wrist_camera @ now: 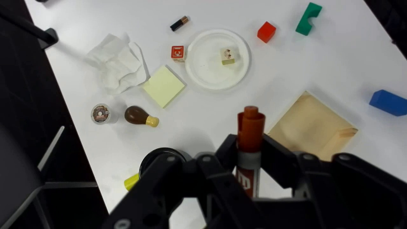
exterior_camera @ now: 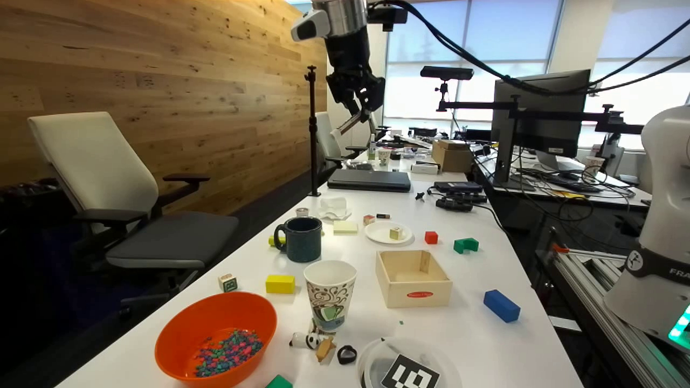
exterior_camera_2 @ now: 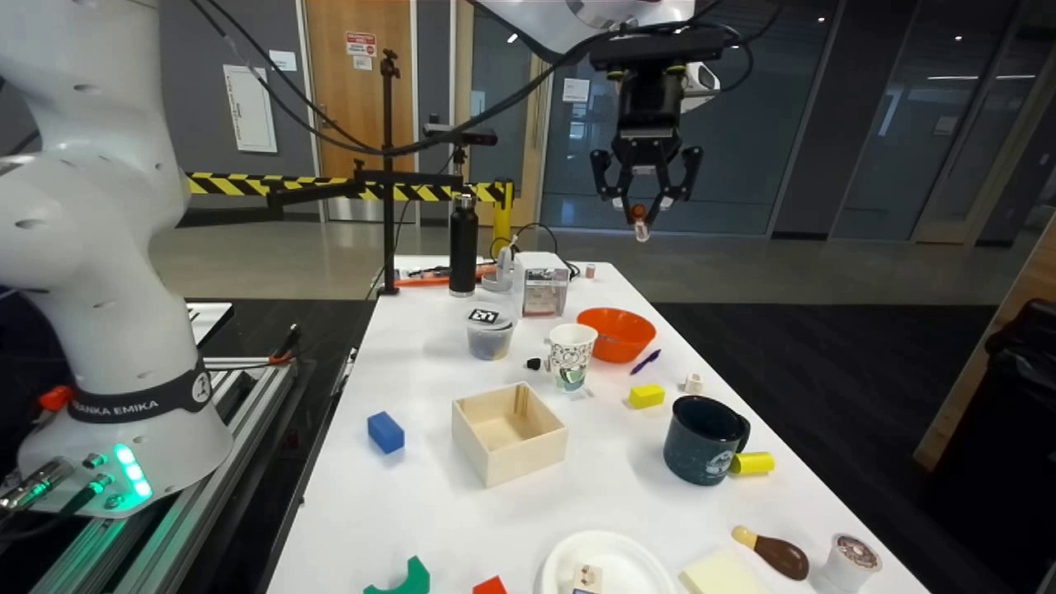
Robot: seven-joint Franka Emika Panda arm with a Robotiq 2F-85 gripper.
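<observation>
High above the table, my gripper (exterior_camera_2: 640, 209) is shut on a marker (wrist_camera: 251, 139) with a reddish-orange cap and a grey-and-red body. In the wrist view the marker stands out lengthwise between the fingers, its lower end partly covered by them. Exterior view 1 shows the gripper (exterior_camera: 363, 115) well over the far half of the table, the marker touching nothing else. Below lie the dark mug (exterior_camera_2: 704, 440), the open wooden box (exterior_camera_2: 510, 432) and the paper cup (exterior_camera: 330, 294).
An orange bowl (exterior_camera: 216, 336) of small coloured pieces stands near the left edge. A white plate (wrist_camera: 218, 82) holds a small block. Around it are a red cube (wrist_camera: 266, 32), a green arch block (wrist_camera: 308, 19) and a blue block (exterior_camera: 501, 306). Bare table surrounds the wooden box.
</observation>
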